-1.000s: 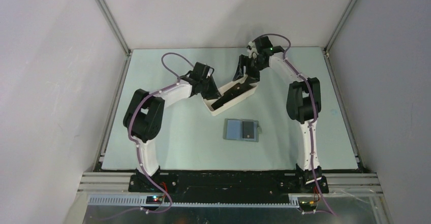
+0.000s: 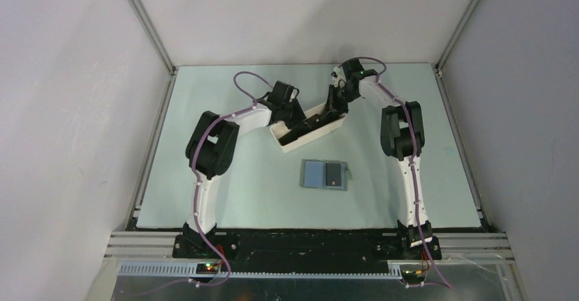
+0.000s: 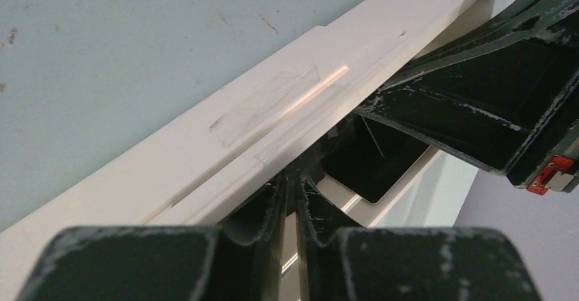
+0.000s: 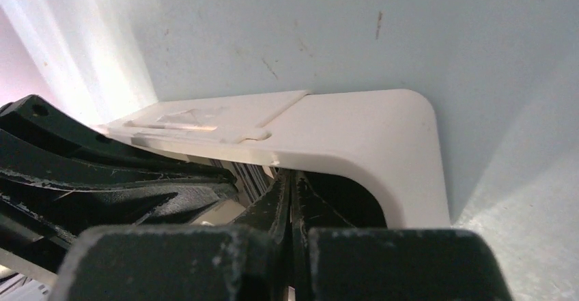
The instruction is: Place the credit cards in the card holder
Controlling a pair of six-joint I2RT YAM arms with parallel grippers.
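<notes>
A card holder (image 2: 325, 175) lies open on the table's front middle, its left half blue and its right half dark. Behind it stands a white box (image 2: 314, 136) with dark flat pieces (image 2: 293, 135) inside; whether these are cards I cannot tell. My left gripper reaches over the box, open by a narrow gap, with no clear object between its fingers. At the box's right end my right gripper is shut, and nothing shows between its fingers. A striped piece (image 4: 252, 180) shows just left of its tips. Both arms hide much of the box's inside.
The box's raised rim (image 4: 328, 158) runs close to both grippers, and the two sit close together. Free table (image 2: 239, 195) surrounds the card holder.
My left gripper has moved right, farther over the box. The right gripper, wide open before, has shut at the box's right end. The card holder has not moved.
</notes>
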